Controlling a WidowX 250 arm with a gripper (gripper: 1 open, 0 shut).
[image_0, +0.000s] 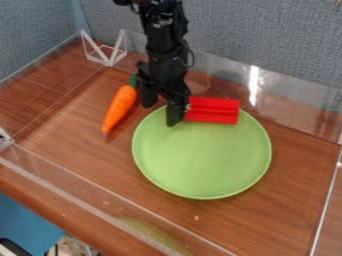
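Note:
My black gripper (163, 98) is low over the back left of the green plate (203, 164), between a carrot and a red block. The red block (214, 110) lies across the plate's back rim, right beside the fingers. The orange carrot (118, 108) lies diagonally on the wood left of the plate. Whether the fingers hold anything is not clear.
A wooden table (67, 135) with clear plastic edging surrounds the plate. A white wire piece (102, 50) stands at the back left corner. Grey padded walls close the back and left.

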